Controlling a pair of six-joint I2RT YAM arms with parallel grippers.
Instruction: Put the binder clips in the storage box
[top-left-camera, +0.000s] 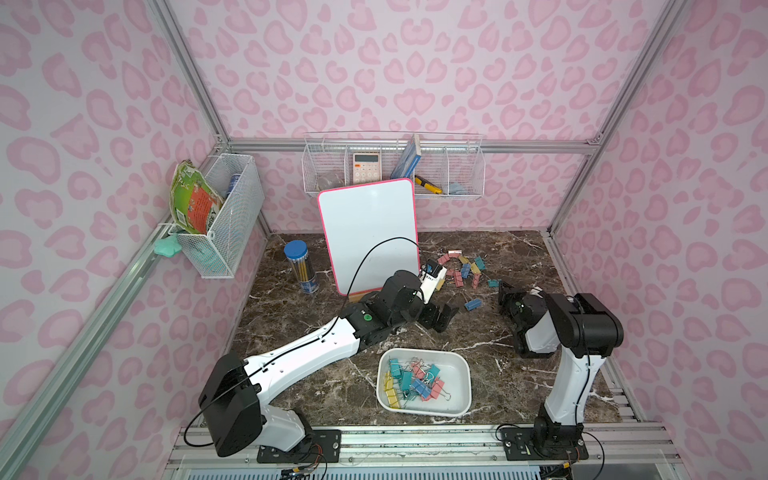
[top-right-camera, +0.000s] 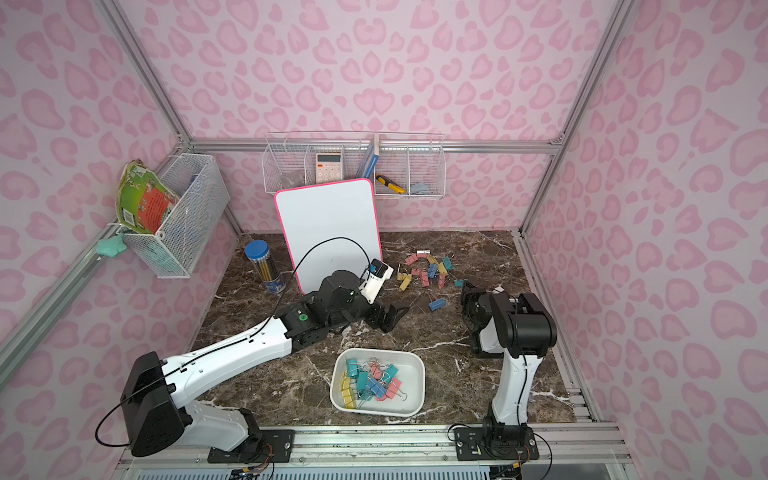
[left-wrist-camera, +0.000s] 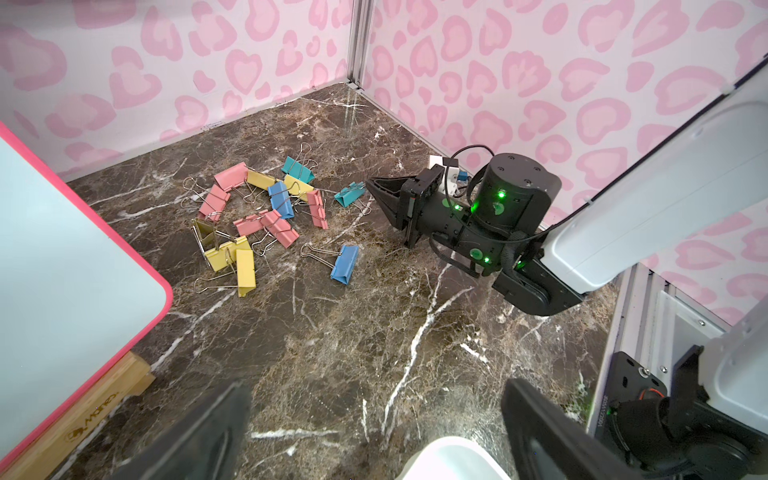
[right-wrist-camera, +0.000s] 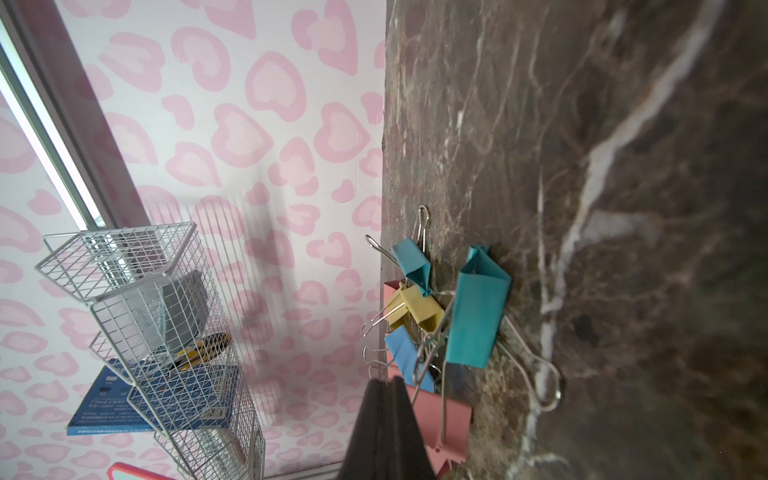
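Observation:
In the right wrist view my right gripper is shut with nothing between its fingers. A teal binder clip (right-wrist-camera: 478, 312) lies on the table just outside the fingertips, up and to the right of them in that view. More clips lie beyond, in teal, yellow, blue and pink (right-wrist-camera: 444, 420). A separate blue clip (left-wrist-camera: 345, 264) lies nearer the middle of the table. My left gripper stands open and empty over the table. The white storage box (top-left-camera: 462, 384) at the front holds several clips in mixed colours.
A whiteboard (top-left-camera: 372, 232) leans at the back on a wooden base (left-wrist-camera: 84, 408), left of the loose clips. A blue-lidded jar (top-left-camera: 300, 268) stands farther left. Wire baskets (top-left-camera: 320, 172) hang on the back wall. Bare table lies between the box and the clips.

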